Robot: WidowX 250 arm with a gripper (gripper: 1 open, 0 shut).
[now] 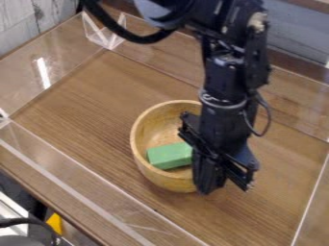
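Observation:
A wooden bowl (148, 135) sits on the wooden table, holding a green block (167, 157). My black gripper (206, 183) hangs low over the bowl's front right side, hiding part of it. The gripper looks shut, and nothing shows between its fingers.
The table (77, 125) is clear to the left and behind the bowl, and at the front right. Clear walls edge it at the left and right. A small yellow thing (54, 221) shows beyond the lower left edge, beside a black cable.

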